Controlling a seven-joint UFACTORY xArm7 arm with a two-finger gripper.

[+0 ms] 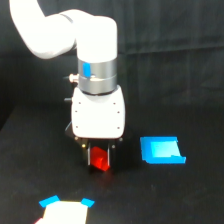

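A small red block (98,158) is between the dark fingers of my gripper (98,153), which points straight down from the white arm. The fingers are drawn in against the block's two sides and appear shut on it. They cover part of its edges, so its front shows narrow. Whether the block's underside touches the dark table cannot be told from this view.
To the right, a light-blue square edged with blue tape (162,150) lies on the black surface. At the front left edge is a pale patch (65,213) with blue tape at its corners and red beside it. Clear dark table lies between them.
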